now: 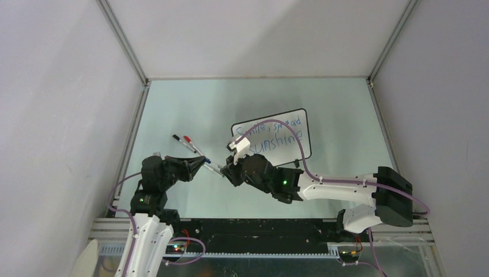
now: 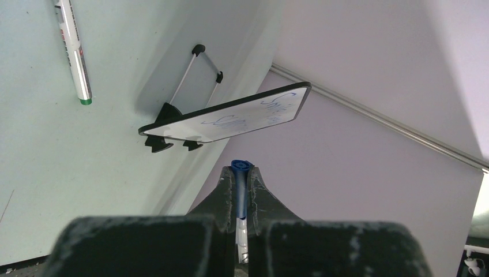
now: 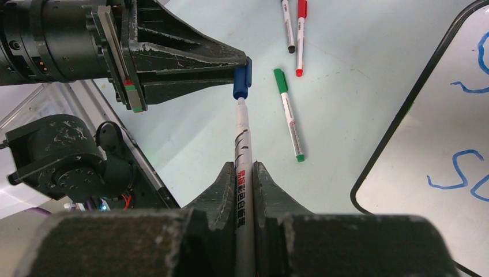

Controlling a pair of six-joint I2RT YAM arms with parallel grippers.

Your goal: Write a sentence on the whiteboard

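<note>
The whiteboard (image 1: 271,140) stands tilted on its stand, with blue handwriting reading "Smile, spread sunshine"; part of it is behind my right arm. My right gripper is shut on the white body of a marker (image 3: 243,144), which points toward my left gripper (image 1: 205,159). Between the left gripper's shut fingertips sits the blue cap (image 3: 241,82). In the right wrist view the marker's pale tip meets the open end of the cap, roughly in line with it. How far the tip reaches inside is hidden.
On the table left of the board lie a green marker (image 3: 291,118), a red marker (image 3: 301,40) and a black marker (image 3: 288,26). Bare table (image 1: 190,104) extends behind them. Walls close in the workspace at the back and sides.
</note>
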